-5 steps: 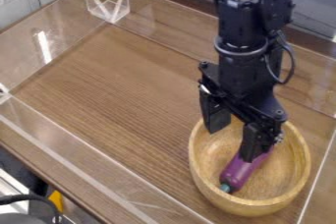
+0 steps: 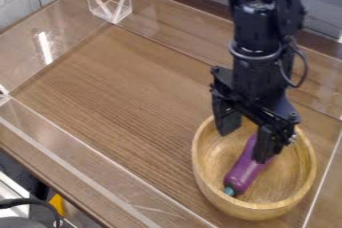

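Note:
My black gripper point(image 2: 251, 122) hangs over a round wooden bowl point(image 2: 214, 177) at the lower right, its fingers standing apart at the bowl's back part. A purple elongated object point(image 2: 243, 177) lies in the bowl, slanting from near the front up to beneath the gripper's right side, where its far end is partly hidden. I see nothing clearly held between the fingers.
A small clear plastic V-shaped stand is at the back left. The wooden table point(image 2: 94, 92) is clear in the middle and left. Dark cables or parts lie at the lower left edge.
The gripper has shifted and turned slightly over the bowl. The purple object and the bowl look nearly unchanged.

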